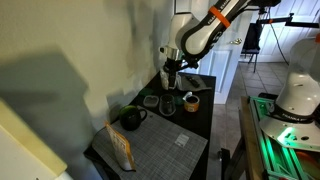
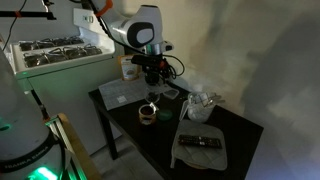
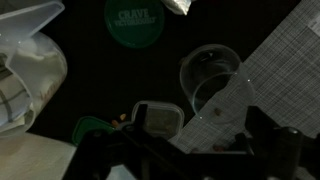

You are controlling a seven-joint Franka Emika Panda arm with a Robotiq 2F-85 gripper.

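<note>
My gripper stands open in the wrist view, its dark fingers spread apart along the bottom, with nothing visibly held. Between and just beyond them lies a clear cup [image 3: 213,78], partly over a grey woven mat. A small clear container [image 3: 160,119] is close to the left finger. In exterior view 1 the gripper [image 1: 172,79] is low at the far part of the dark table. Exterior view 2 puts the gripper [image 2: 156,76] above the far side of the table. Whether it touches anything there is too small to tell.
A round green lid [image 3: 135,20] and a white pitcher [image 3: 38,70] lie around the gripper. Nearer the front of exterior view 1 are a black mug [image 1: 132,117], an upright package [image 1: 120,147] and a grey mat [image 1: 165,145]. A wall borders the table.
</note>
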